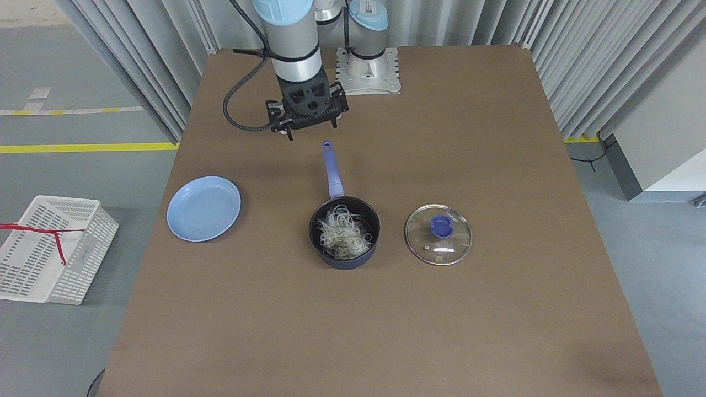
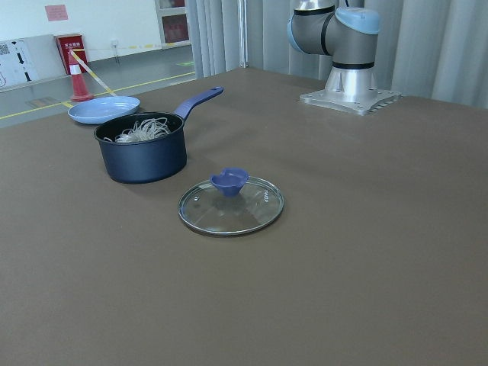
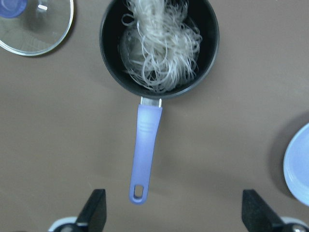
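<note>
A dark blue saucepan (image 1: 343, 260) with a lilac handle (image 3: 145, 140) holds a loose mass of white noodles (image 1: 343, 231). Left of it in the front view lies a light blue plate (image 1: 203, 208); right of it, a glass lid (image 1: 437, 248) with a blue knob lies flat. My gripper (image 1: 311, 125) is raised at the back of the table, behind the pan. In the wrist view its two fingers stand wide apart at the bottom edge, either side of the handle's end, with nothing between them but the view of the table below.
A white plastic basket (image 1: 53, 264) stands on the floor left of the table (image 1: 377, 331). The arm's base (image 1: 368, 82) is at the back edge. The front half of the table is clear, as is the area right of the lid.
</note>
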